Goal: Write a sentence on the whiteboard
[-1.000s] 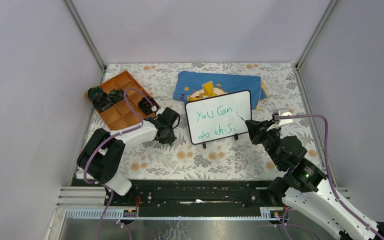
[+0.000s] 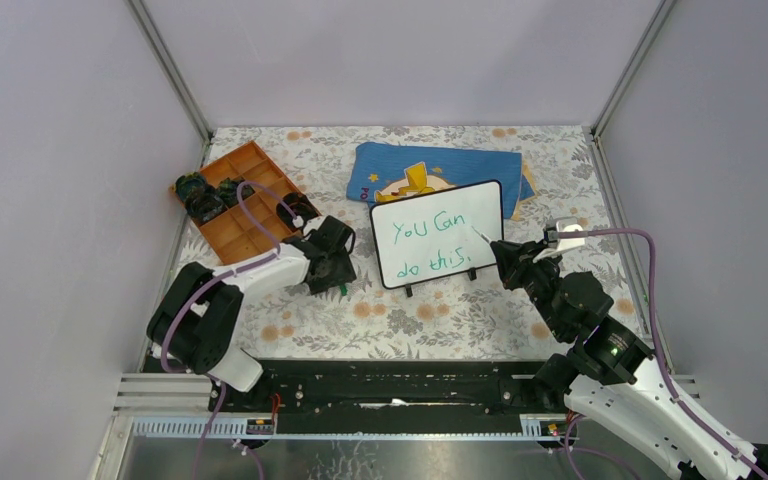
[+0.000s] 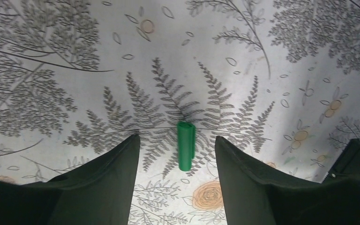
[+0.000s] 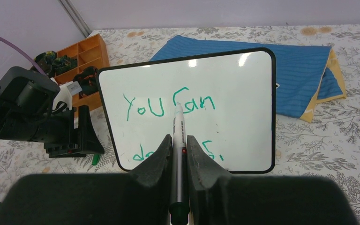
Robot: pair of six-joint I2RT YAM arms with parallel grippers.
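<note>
The whiteboard (image 2: 435, 260) stands on short feet, reading "YoU Can do this." in green, as also seen in the right wrist view (image 4: 239, 117). My right gripper (image 2: 500, 250) is shut on a white marker (image 4: 179, 164), whose tip points toward the board; contact cannot be told. On the patterned mat in the left wrist view lies a small green cap (image 3: 186, 146), between the parted fingers of my left gripper, which is open and holding nothing.
An orange compartment tray (image 2: 240, 225) with dark items sits at the back left. A blue cloth (image 2: 470, 165) lies behind the board. The mat's front middle and right are clear.
My left gripper has shifted slightly toward the front over the last second. The right arm and the board look unchanged.
</note>
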